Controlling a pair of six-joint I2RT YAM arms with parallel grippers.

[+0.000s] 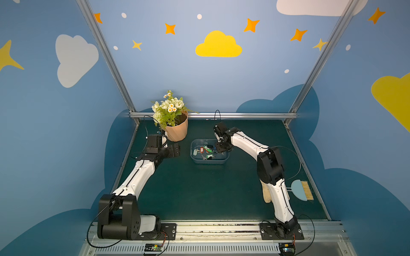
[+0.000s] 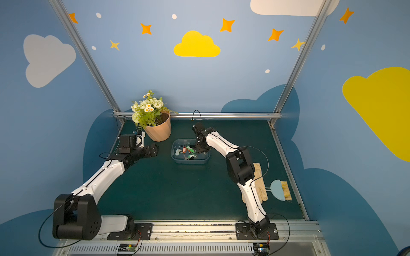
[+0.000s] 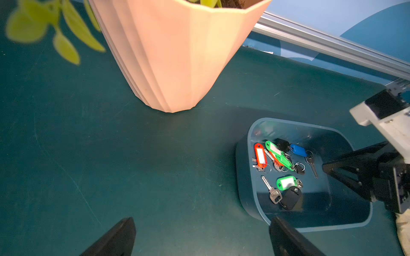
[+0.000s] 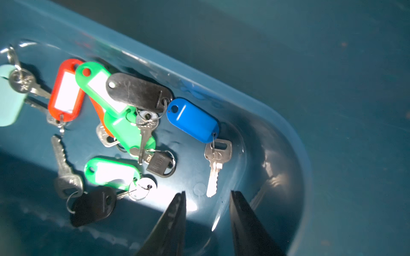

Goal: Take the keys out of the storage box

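Observation:
A blue-grey storage box [image 1: 209, 160] holds several keys with coloured tags: a blue one [image 4: 192, 119], a red one [image 4: 66, 89], green ones [image 4: 112, 172] and black ones [image 4: 138, 91]. My right gripper is inside or just over the box's right end, fingers apart below the key [image 4: 217, 149] on the blue tag, nothing clearly between them. My left gripper stands open left of the box, above bare table, empty.
A plant pot [image 1: 176, 132] with flowers stands behind, left of the box. At the right lie a pale glove [image 2: 260, 187] and a dustpan with brush [image 2: 277, 189]. The front middle of the table is clear.

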